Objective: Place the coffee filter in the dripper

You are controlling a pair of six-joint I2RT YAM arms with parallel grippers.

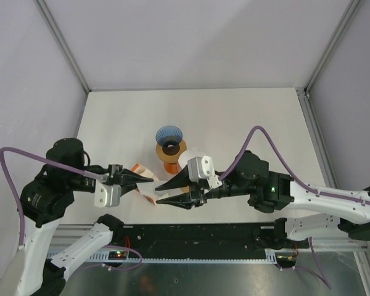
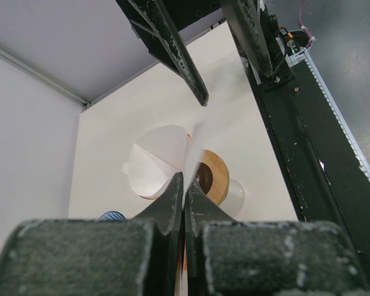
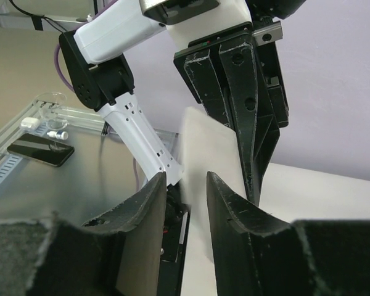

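A white paper filter (image 3: 213,160) hangs from my left gripper (image 1: 152,180), whose fingers are shut on it. My right gripper (image 1: 168,193) stands part open at the filter, its two fingers (image 3: 142,216) on either side of the paper in the right wrist view; whether they touch it cannot be told. The dripper with a blue ribbed top (image 1: 169,132) stands behind both grippers on the white table (image 1: 246,117). An orange-and-white packet (image 1: 137,169) lies under the grippers, partly hidden.
More white paper (image 2: 151,160) lies beside the dripper, right of it in the top view. The table's back and right are clear. Its front edge has a dark rail (image 1: 197,240).
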